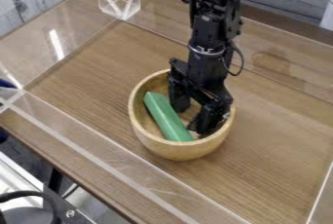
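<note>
A round wooden bowl (182,148) sits on the wooden table. In it a green elongated block (166,117) leans along the left side, running from upper left to lower right. My black gripper (203,117) reaches down from the top of the view into the bowl's right half, just right of the green block. It is open; the exact place of its fingertips is hard to make out against the dark parts.
The wooden table (92,82) is mostly clear around the bowl. A clear plastic piece (117,2) stands at the back left. A black cable lies at the lower left corner.
</note>
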